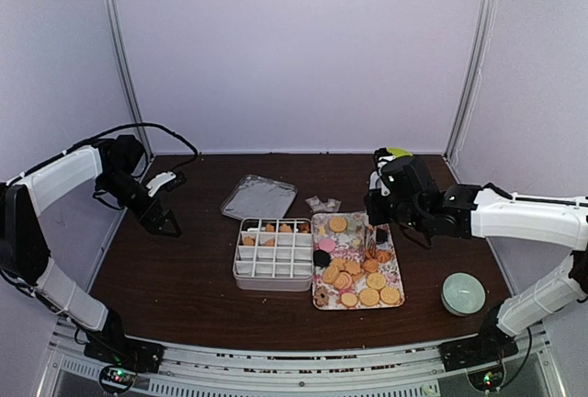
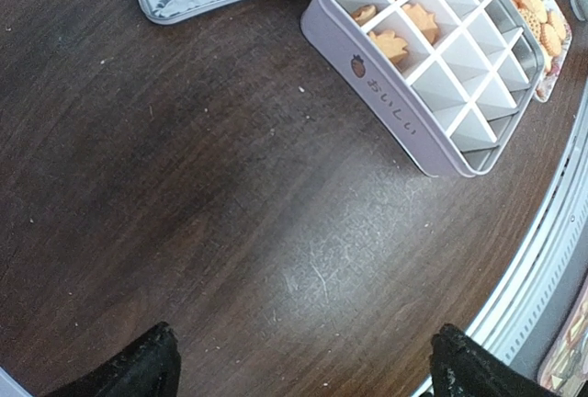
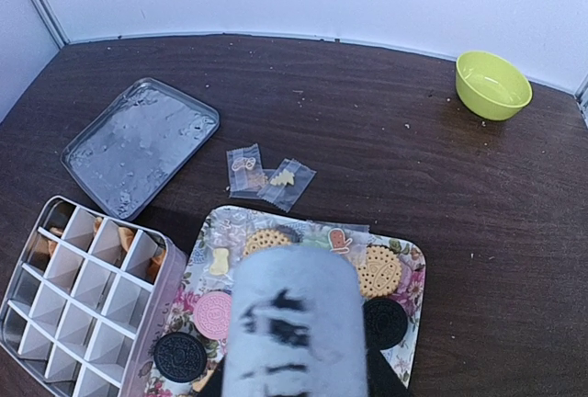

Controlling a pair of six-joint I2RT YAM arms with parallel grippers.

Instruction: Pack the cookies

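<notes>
My right gripper [image 1: 375, 216] is above the upper right of the floral tray [image 1: 401, 279], shut on a pale object with dark marks [image 3: 294, 323]. In the right wrist view that object fills the lower middle and hides part of the tray; what it is, I cannot tell. Round cookies [image 1: 369, 297], dark cookies [image 3: 180, 357] and a pink one [image 3: 212, 314] lie on the tray. Left of it stands the divided box [image 1: 273, 282], with star-shaped cookies [image 2: 389, 45] in some compartments and others empty. Far from the box, at the left, my left gripper [image 1: 167, 226] hangs open and empty.
Behind the box lies a grey lid [image 3: 142, 144]. Small clear packets [image 3: 286, 185] are behind the tray. A yellow-green bowl [image 3: 492, 86] stands at the back right, a pale green bowl [image 1: 463, 294] at the front right. The table's left side is clear.
</notes>
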